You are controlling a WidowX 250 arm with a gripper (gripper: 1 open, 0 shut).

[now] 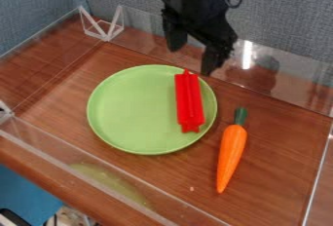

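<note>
A green round plate (pixel 128 113) lies on the wooden table, with a red bar-shaped object (pixel 189 103) resting on its right part. An orange carrot (pixel 231 157) with a green top lies to the right of the plate. The black gripper (pixel 194 52) is raised at the top centre, above the back of the plate and the red object, its two fingers apart and open, with nothing seen between them.
Clear low walls edge the wooden tabletop (pixel 279 152). White lattice brackets stand at the back left and left edge. Bare table shows left of the plate and right of the carrot. A grey textured wall is behind.
</note>
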